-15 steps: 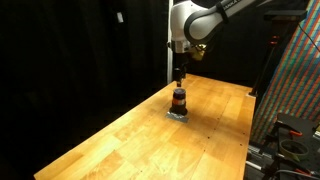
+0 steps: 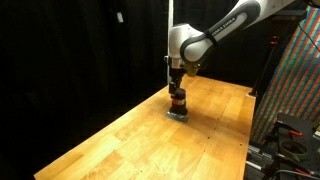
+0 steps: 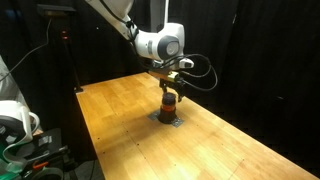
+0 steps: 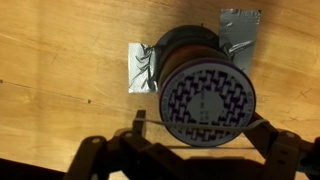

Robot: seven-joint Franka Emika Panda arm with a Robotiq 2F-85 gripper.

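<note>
A dark cylinder with an orange-brown band and a patterned round top (image 4: 207,102) stands upright on the wooden table, its foot taped down with silver tape (image 4: 141,68). In exterior view 1 the same cylinder (image 2: 178,103) is right below the arm. My gripper is open, its fingers apart on either side of the near part of the round top in the wrist view. A thin pale strand (image 4: 190,125) crosses in front of the top between the fingers. Whether the fingers touch the cylinder cannot be told.
Bare wooden table (image 2: 120,145) surrounds the cylinder, with free room on all sides. A dark curtain (image 3: 260,70) hangs behind the table. A black stool-like stand (image 2: 293,148) is off the table's edge at the right.
The arm and gripper have come down toward the top of the cylinder, and slightly nearer. The cylinder has stayed in place.
</note>
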